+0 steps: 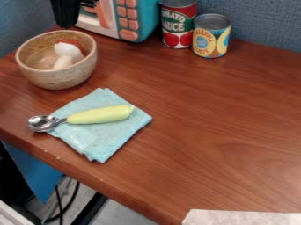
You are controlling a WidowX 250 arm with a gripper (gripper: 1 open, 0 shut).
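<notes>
A wooden bowl (53,75) sits at the back left of the table, holding a white object (66,54) with something reddish behind it. Above the bowl, at the top edge of the view, my black gripper (66,10) shows only its lower part, so whether it is open or shut is unclear. A light blue cloth (100,141) lies at the front left, with a scoop-like utensil (100,114) with a pale yellow handle resting on it.
A teal toy appliance (134,22), a red sauce can (178,25) and a yellow-labelled can (210,39) stand along the back. The table's middle and right (223,123) are clear. A white sheet (241,217) lies at the front edge.
</notes>
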